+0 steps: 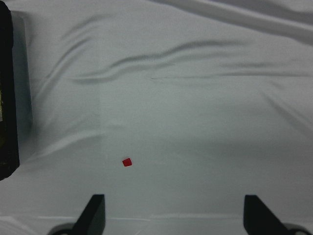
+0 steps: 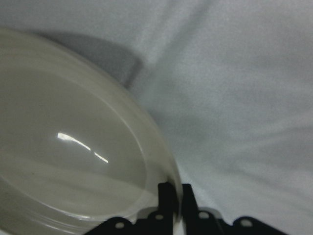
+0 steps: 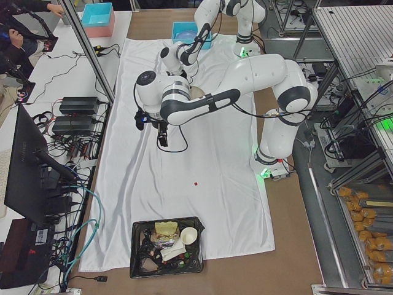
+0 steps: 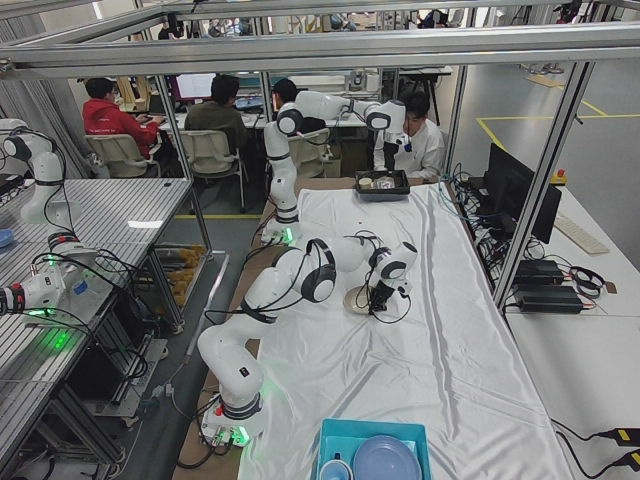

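A cream plate [image 2: 73,137] lies on the white cloth, also visible under the near arm in the camera right view [image 4: 354,301]. My right gripper is shut on the plate's rim. My left gripper hangs open above the cloth, nothing between its fingers, with a small red square [image 1: 127,162] below. A black tray [image 3: 135,258] with a cream bowl [image 3: 188,235] and assorted items stands at one end of the cloth.
A turquoise bin [image 4: 330,430] with a blue plate [image 4: 386,465] stands at the opposite end. The cloth between the arms and the black tray is mostly clear. Metal frame posts and a monitor border the table.
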